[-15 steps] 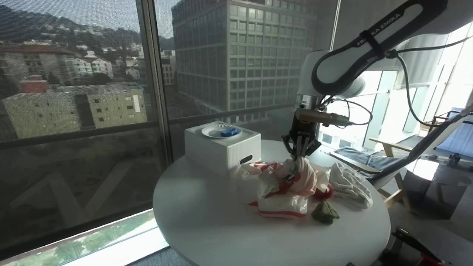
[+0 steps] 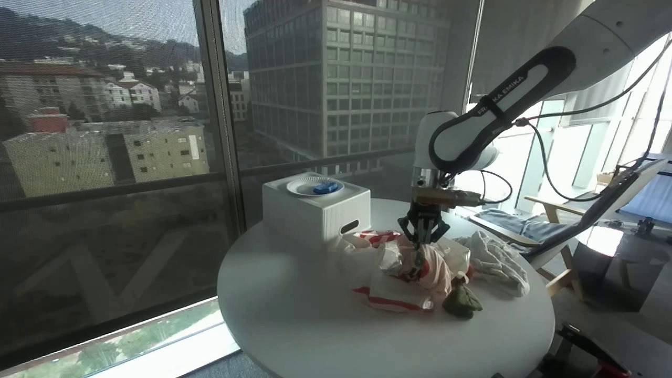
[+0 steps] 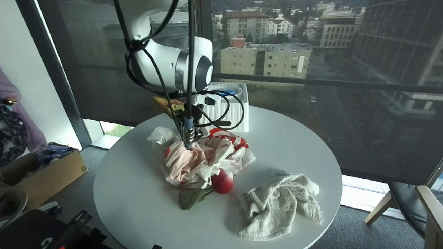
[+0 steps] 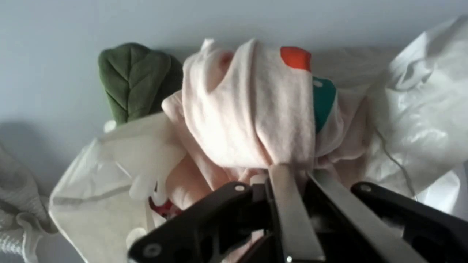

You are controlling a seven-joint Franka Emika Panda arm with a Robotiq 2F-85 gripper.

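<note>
A pale pink cloth (image 4: 245,100) with a red and a teal patch is pinched between the fingers of my gripper, which is shut on it. In exterior view 1 the gripper (image 2: 420,242) points straight down into the pile on the table. Around the cloth lies a crumpled white and red plastic bag (image 3: 238,155); the cloth sits in or on it, and how much is inside cannot be told. A green fabric leaf (image 4: 131,83) rests on the table beside the bag, and a red round object (image 3: 222,182) shows at the bag's edge.
A grey-white knitted cloth (image 3: 282,203) lies on the round table (image 3: 128,191) apart from the bag. Toward the window stands a white box (image 2: 308,217) carrying a paper plate (image 2: 301,187) with a blue item (image 2: 325,188). The table's near part is bare.
My gripper has come lower and slightly left in exterior view 1. The pink cloth and bag, raised a second ago, now sit flatter and more spread out.
</note>
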